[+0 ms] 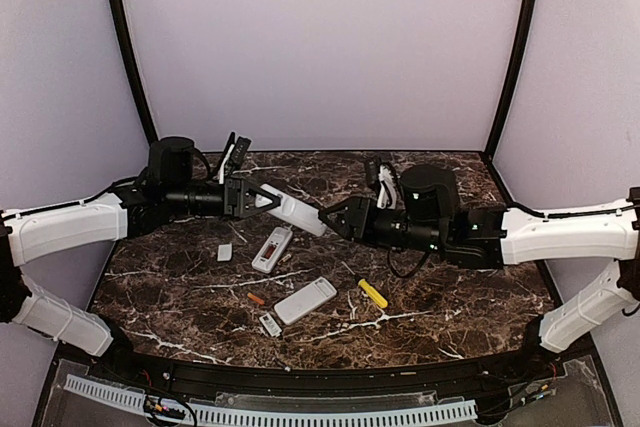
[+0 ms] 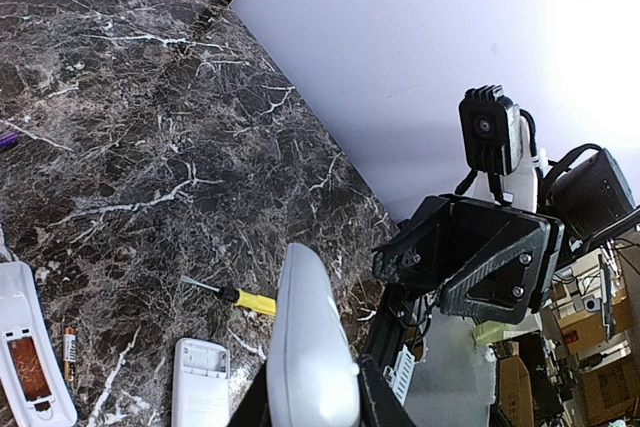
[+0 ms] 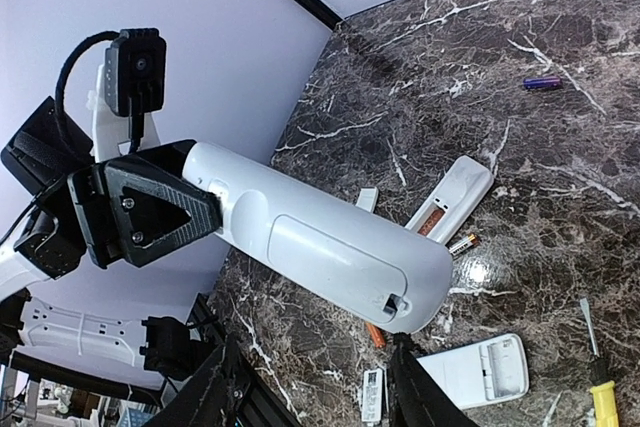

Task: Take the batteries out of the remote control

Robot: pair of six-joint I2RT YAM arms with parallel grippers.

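Note:
A white remote control [image 1: 296, 209] [image 3: 330, 247] is held in the air by my left gripper [image 1: 252, 197], which is shut on one end of it. Its back, with a long cover and small latch, faces the right wrist view. My right gripper [image 1: 334, 217] is beside the remote's free end, its fingers apart with nothing visible between them. On the table lie an opened remote [image 1: 272, 247] with a brown compartment, a striped battery [image 2: 70, 352], an orange battery [image 1: 255, 298] and a purple battery [image 3: 542, 82].
A white case [image 1: 305, 301], a small white piece [image 1: 270, 325] and a white cover [image 1: 224, 252] lie on the table. A yellow screwdriver [image 1: 372, 293] is at the right. The back and right of the marble table are mostly clear.

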